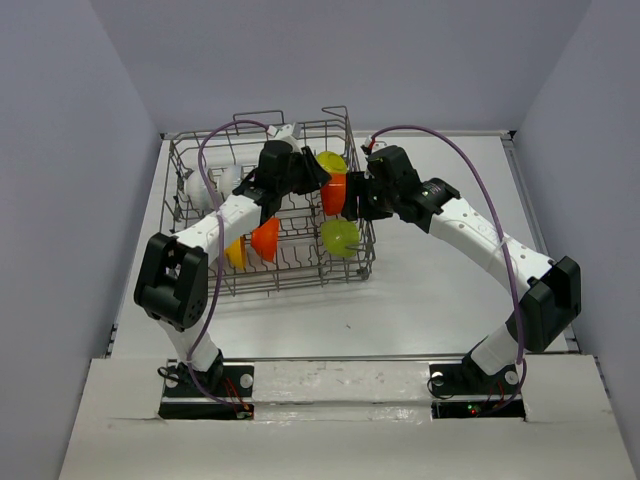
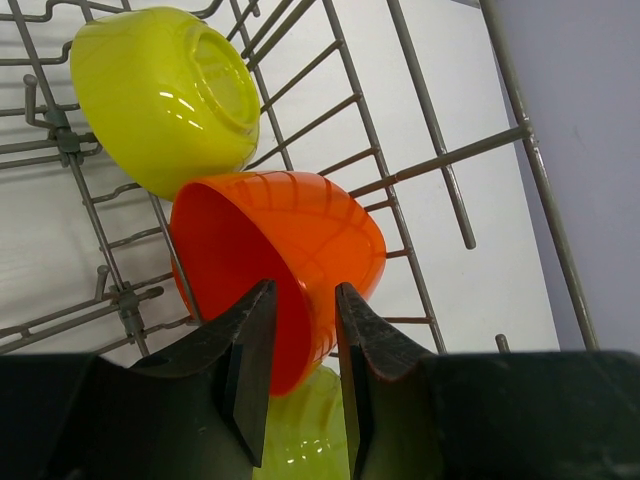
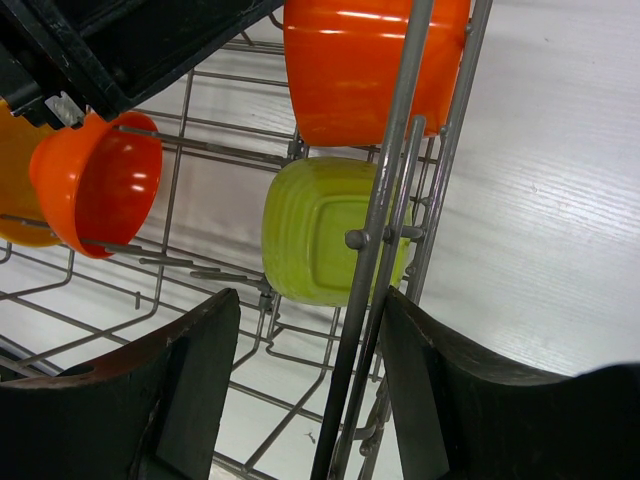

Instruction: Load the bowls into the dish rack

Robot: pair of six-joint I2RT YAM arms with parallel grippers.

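Observation:
The dish rack (image 1: 365, 268) holds bowls in orange, green, and yellow. Over its right side, my left gripper (image 1: 322, 178) hangs beside the right orange bowl (image 1: 333, 197). In the left wrist view that orange bowl (image 2: 320, 230) stands on its side, its near rim showing between the open fingers. A yellow-green bowl (image 2: 160, 100) is behind it, and a green bowl (image 2: 305, 430) in front. At the rack's right edge my right gripper is open, with rack bars between its fingers and the green bowl (image 3: 325, 230) beyond.
Another orange bowl (image 1: 265, 239) and a yellow bowl (image 1: 236, 253) stand in the rack's front middle. White dishes (image 1: 198, 190) are at its left. The table (image 1: 450, 300) right of the rack is bare. The grippers are close together.

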